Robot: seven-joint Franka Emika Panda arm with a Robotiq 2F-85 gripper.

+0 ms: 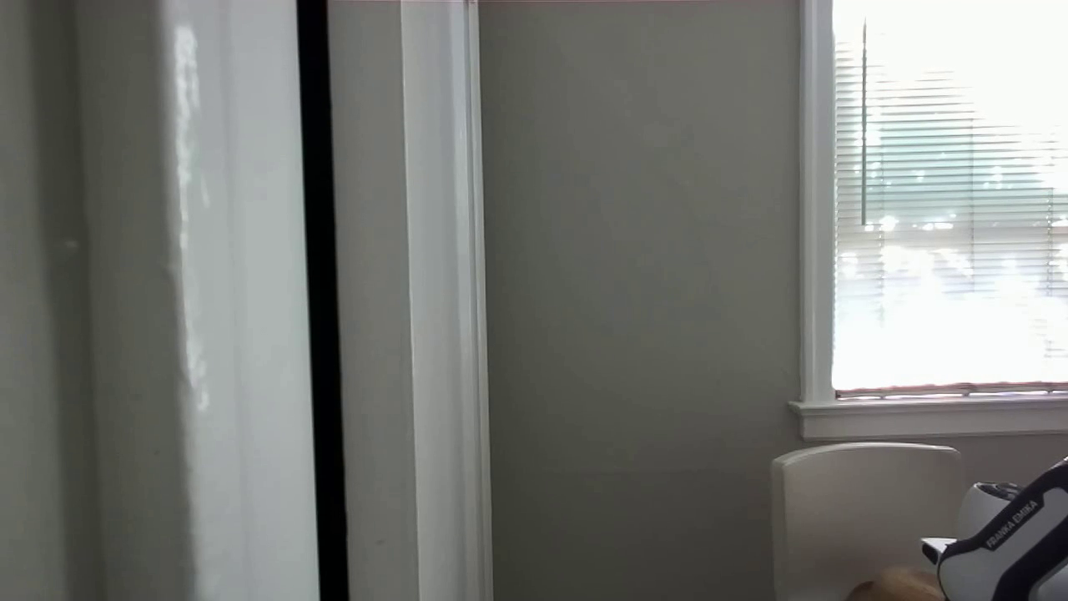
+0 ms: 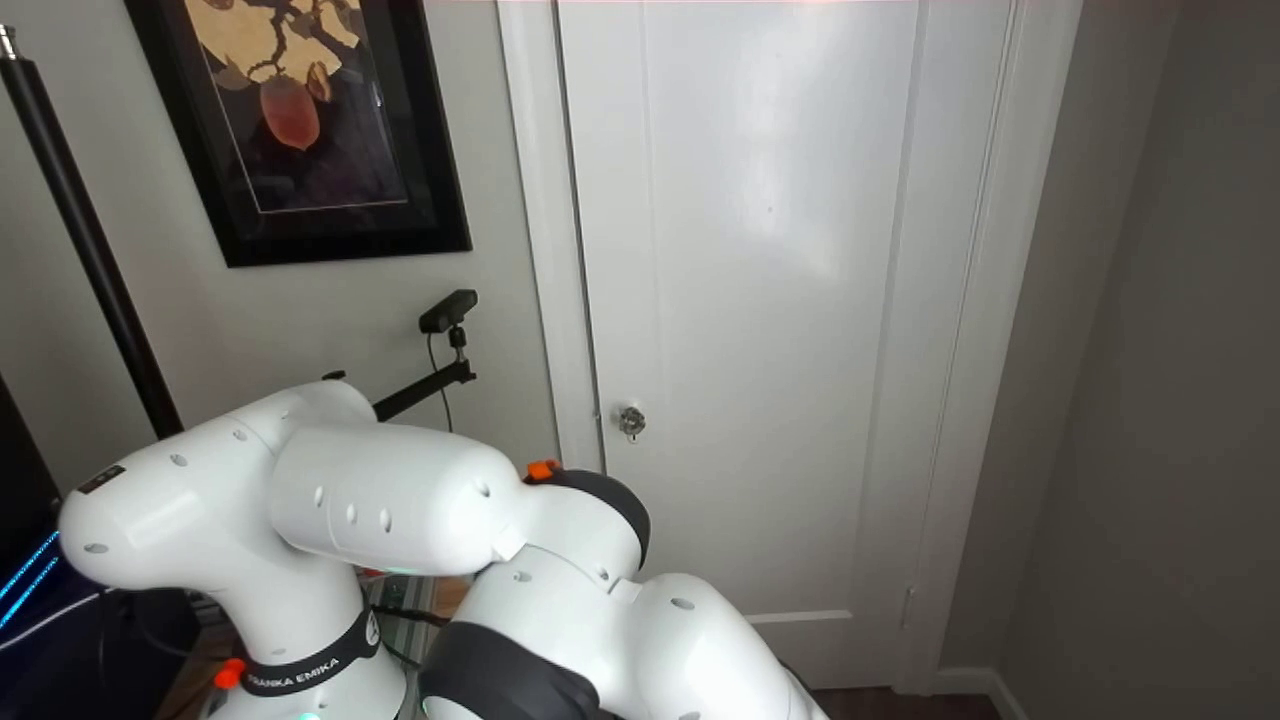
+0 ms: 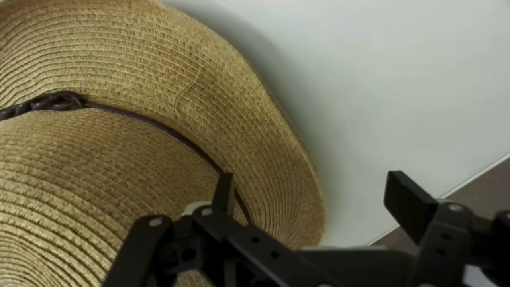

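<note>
A woven straw hat with a thin dark braided band fills the left of the wrist view, lying on a white surface. My gripper is over the hat's edge with its fingers well apart. The left finger is at the crown near the band, while the right finger is beyond the brim over the white surface. The brim lies between the two in the view; whether either touches it cannot be told. In exterior view 1 only a tan bit of the hat shows at the bottom.
A white chair back stands below the window. The white surface ends at an edge, with brown floor past it. In exterior view 2 the arm is in front of a closed white door.
</note>
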